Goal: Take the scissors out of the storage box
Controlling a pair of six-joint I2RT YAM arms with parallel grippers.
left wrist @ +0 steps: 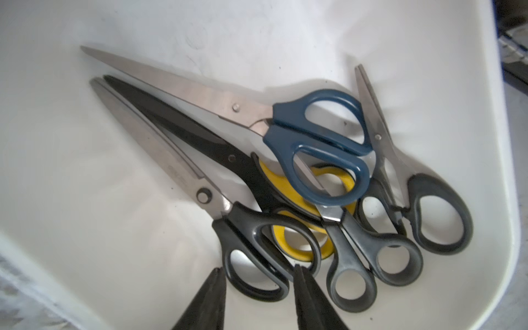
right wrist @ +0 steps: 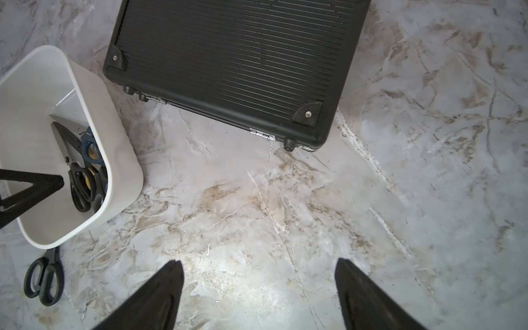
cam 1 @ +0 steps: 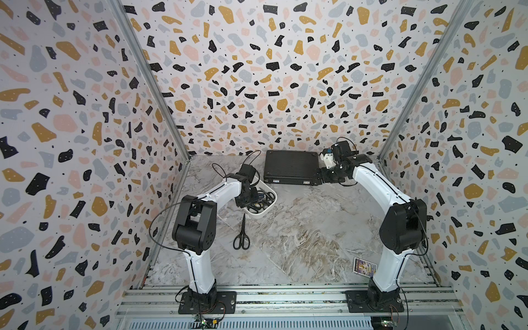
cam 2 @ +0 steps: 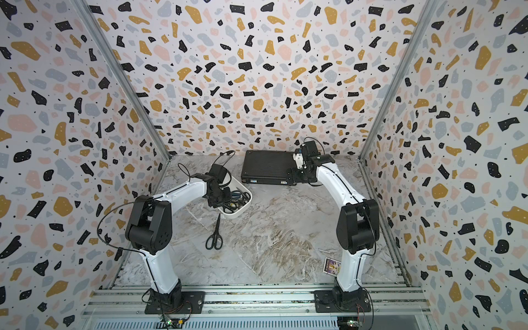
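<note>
The white storage box (cam 1: 269,207) holds several scissors. In the left wrist view they lie jumbled: blue-handled scissors (left wrist: 313,145), yellow-and-black scissors (left wrist: 277,187), black-handled long scissors (left wrist: 242,231), grey-handled scissors (left wrist: 357,236) and small dark-handled scissors (left wrist: 407,176). Over the box hangs my left gripper, its fingers apart, with the black handles just beyond the tips. One black pair of scissors (cam 1: 241,236) lies on the table in front of the box. My right gripper is open over bare table near the case, nothing between its fingers.
A black ribbed case (right wrist: 231,55) stands at the back, right of the box. A small printed card (cam 1: 364,267) lies at the front right, by the right arm's base. The table's middle and right are otherwise clear.
</note>
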